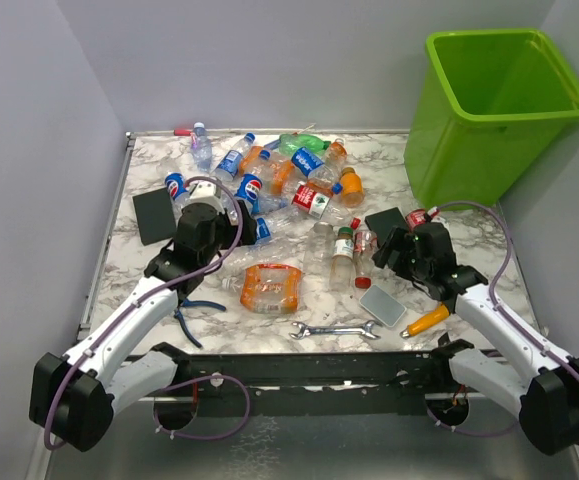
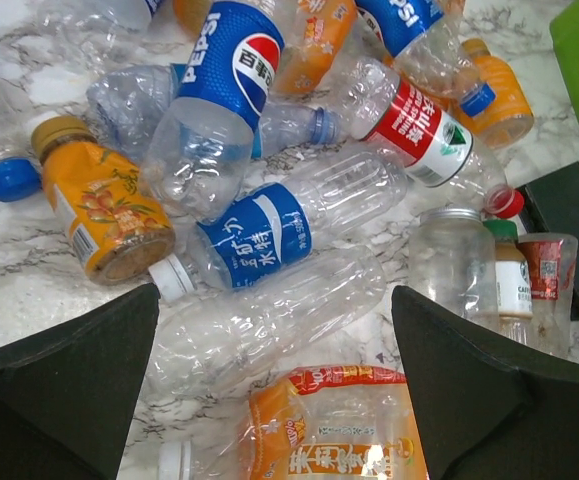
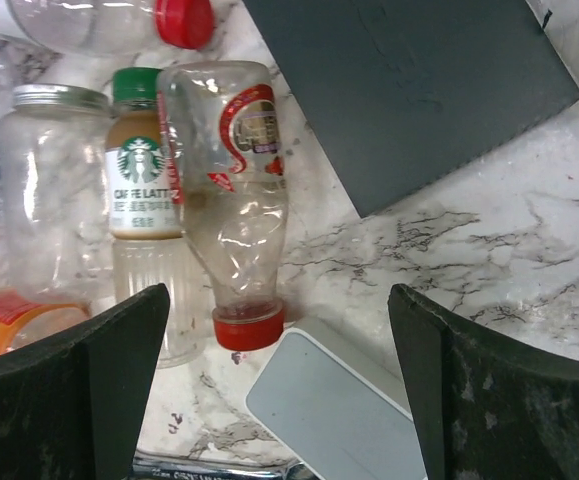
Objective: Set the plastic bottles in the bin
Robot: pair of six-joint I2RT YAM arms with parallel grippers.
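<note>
Plastic bottles cover the middle of the marble table: a Pepsi bottle (image 2: 219, 120), a blue-label water bottle (image 2: 254, 235), an orange bottle (image 2: 104, 200), a large orange-wrapped bottle (image 1: 270, 288), a Starbucks bottle (image 3: 143, 180) and an upturned bottle with a red cap (image 3: 234, 200). The green bin (image 1: 469, 150) stands at the back right. My left gripper (image 1: 234, 222) is open above the left of the pile, a clear bottle lying in its view. My right gripper (image 1: 394, 250) is open, hovering just right of the Starbucks and red-capped bottles.
Dark square pads (image 1: 153, 216) (image 3: 409, 90), a grey box (image 3: 324, 400), a wrench (image 1: 334, 330), pliers (image 1: 199, 305), an orange-handled tool (image 1: 429, 320) and a clear bottle with a red label lie around the other bottles. Bare marble shows along the table's left front.
</note>
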